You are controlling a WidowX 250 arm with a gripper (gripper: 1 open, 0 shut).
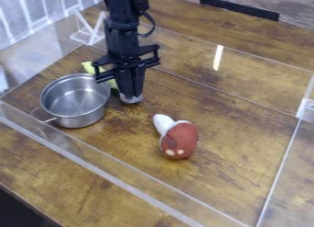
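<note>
My black gripper (128,76) hangs over the back right edge of a steel pot (73,100), low over a small pale object (131,96) that it partly covers. A yellow-green item (95,68) is partly hidden behind it. Whether anything is between the fingers is hard to tell. A red-and-white mushroom-shaped toy (175,139) lies to the lower right on the wooden table.
The wooden table (233,74) is otherwise clear to the right and at the front. Clear panels border the left and right sides, and a pale object (88,28) stands at the back left.
</note>
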